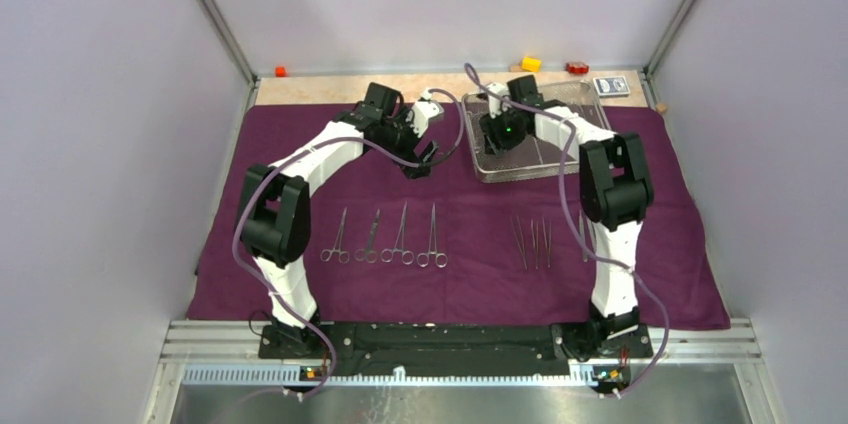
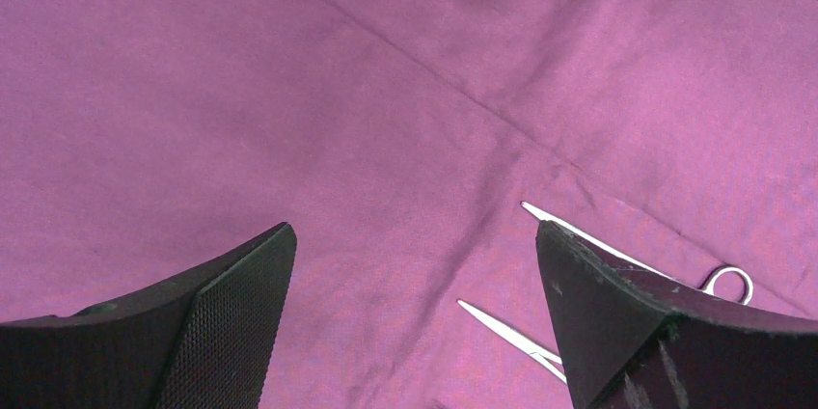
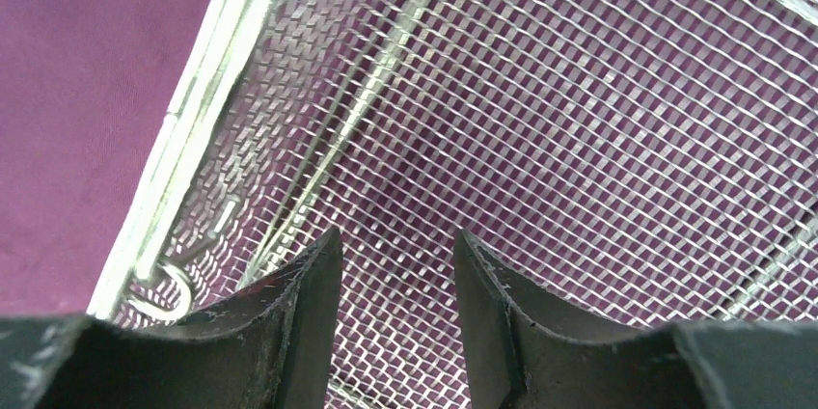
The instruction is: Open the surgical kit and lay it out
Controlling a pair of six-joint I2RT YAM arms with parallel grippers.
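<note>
A metal mesh tray (image 1: 525,174) stands at the back right of the purple cloth. My right gripper is inside it, fingers apart, nothing between them; beside it, a curved metal fitting sits on the tray's side wall, slightly blurred. My left gripper hangs open over bare cloth, left of the tray. A row of scissor-like instruments (image 1: 395,254) lies on the front left of the cloth, and several slender instruments (image 1: 535,244) lie on the front right, partly hidden by the right arm.
Small red (image 1: 280,72) and yellow (image 1: 530,64) blocks, a red object (image 1: 576,68) and a card box (image 1: 610,86) sit along the back ledge. The cloth's middle and far left are clear. Purple cables loop over both arms.
</note>
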